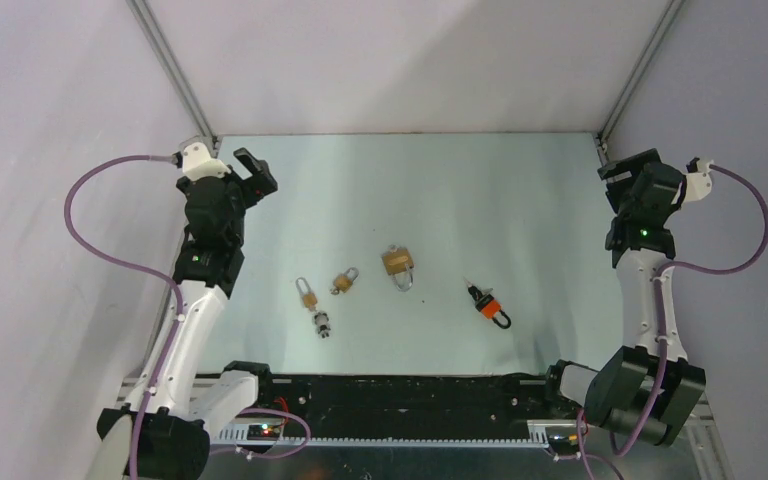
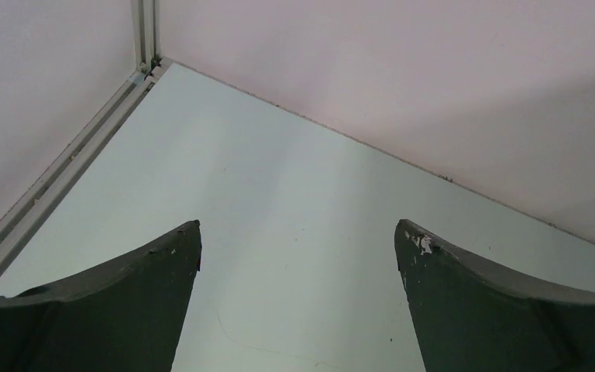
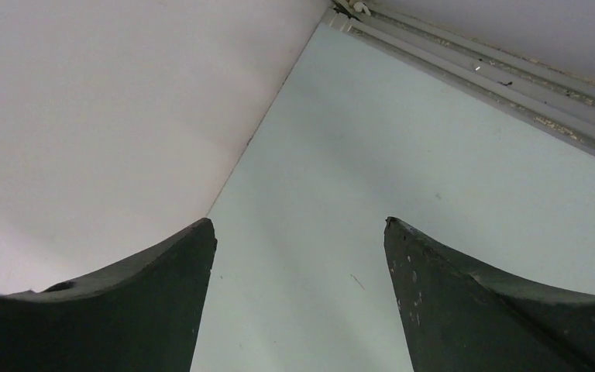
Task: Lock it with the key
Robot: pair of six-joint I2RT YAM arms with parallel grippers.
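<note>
In the top view, a large brass padlock [image 1: 397, 262] lies near the table's middle, with a small brass padlock [image 1: 342, 283] to its left. Farther left lies another brass padlock [image 1: 308, 300] with a long shackle, beside a silver item [image 1: 322, 325]. An orange and black item [image 1: 488, 308] with a thin silver tip, possibly a key, lies right of middle; details are too small to tell. My left gripper stands open and empty above the table's left side, away from the objects. My right gripper is open and empty at the right edge.
The pale tabletop [image 1: 410, 190] is clear across its back half. White walls and metal rails [image 1: 165, 60] bound the workspace at the back and sides. A dark strip [image 1: 410, 400] runs along the front.
</note>
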